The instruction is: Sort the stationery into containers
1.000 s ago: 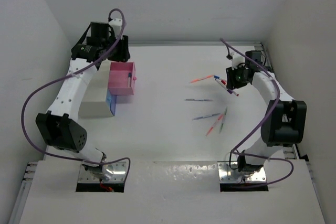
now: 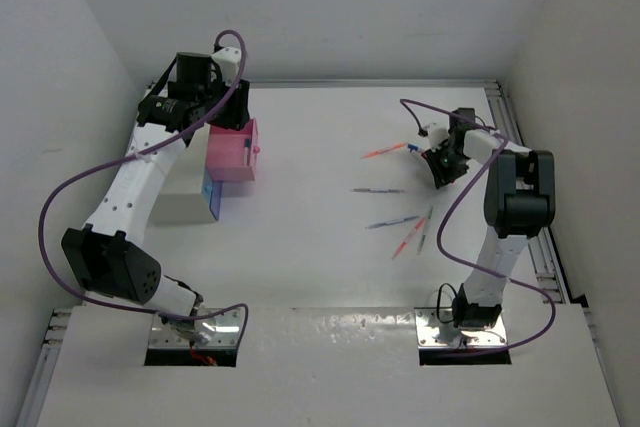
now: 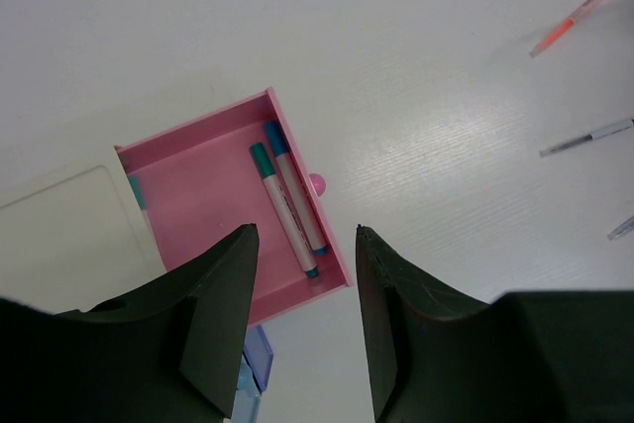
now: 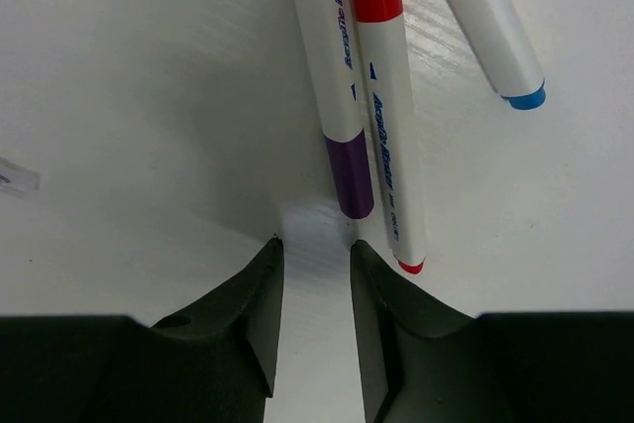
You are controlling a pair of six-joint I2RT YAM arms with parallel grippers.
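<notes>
My left gripper is open above the pink box (image 3: 218, 205), where three white markers (image 3: 287, 215) with coloured ends lie, one mostly hidden at the left edge. My right gripper stands open low over the table, just beside the purple-capped marker (image 4: 332, 86) and red-capped marker (image 4: 393, 126). A blue-capped marker (image 4: 485, 27) lies beside them. Across the middle and right of the table lie several slim pens, orange (image 2: 383, 150), grey (image 2: 376, 190) and others.
A cream container (image 3: 69, 225) and a blue container (image 3: 256, 364) adjoin the pink box at the left. The middle of the table (image 2: 310, 207) is otherwise clear.
My right gripper has moved down and a little left onto the markers since a second ago, now hiding most of them from above. The left arm shifted slightly.
</notes>
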